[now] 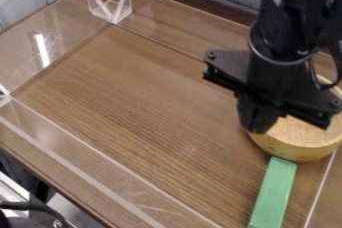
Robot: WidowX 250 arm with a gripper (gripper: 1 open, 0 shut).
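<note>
My black gripper [254, 112] hangs large in the right half of the view, over the left part of a round tan wooden bowl [302, 144]. Its lower end hides much of the bowl, and the fingertips are hard to make out against the dark housing; it appears shut, with nothing visible held. A flat green bar [274, 194] lies just below the bowl, towards the bottom right.
The wooden work surface [120, 102] is clear on the left and middle, inside clear low walls. A small transparent bracket [110, 4] stands at the back left. Dark cables lie outside at the lower left.
</note>
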